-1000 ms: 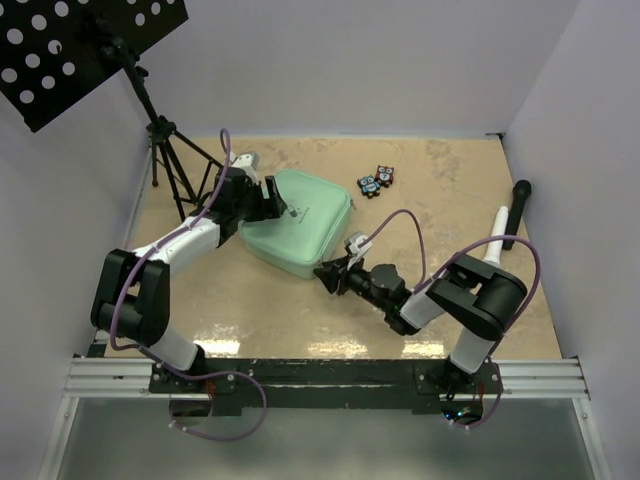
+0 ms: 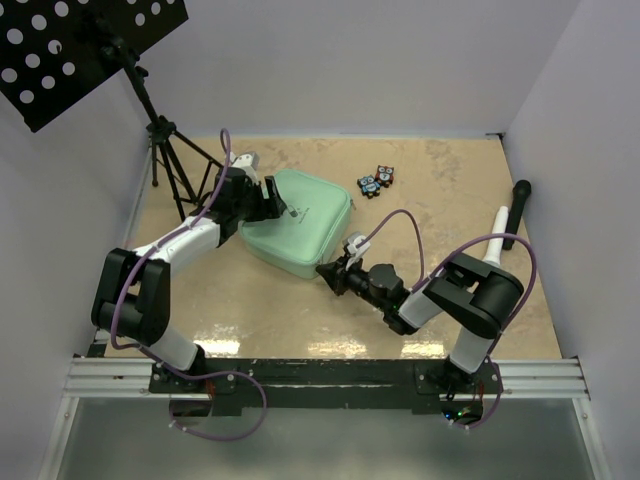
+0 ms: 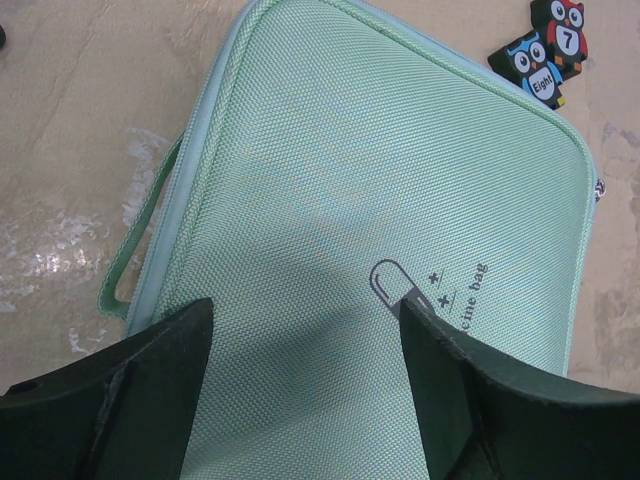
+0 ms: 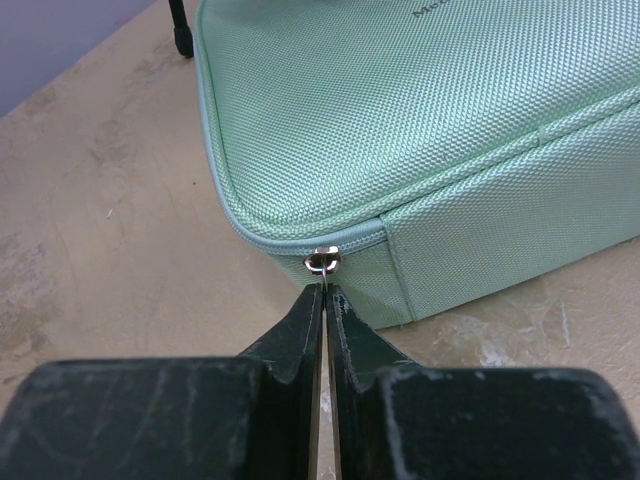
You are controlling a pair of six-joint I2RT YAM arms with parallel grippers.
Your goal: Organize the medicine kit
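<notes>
A mint-green zipped medicine bag (image 2: 300,230) lies closed in the middle left of the table, its printed lid up. My left gripper is open over the lid, near the printed label, fingers apart with lid fabric below. My right gripper is shut at the bag's near corner, its fingertips on the small metal zipper pull (image 4: 322,260).
Two owl blocks (image 2: 376,182) lie behind the bag to the right. A black stand (image 2: 160,130) rises at the back left. A white roll (image 2: 497,235) and black rod (image 2: 518,208) lie along the right side. Bare table surrounds the bag.
My right gripper has shifted very slightly at the bag's corner and its fingers look closer together. The bag and left arm look unchanged.
</notes>
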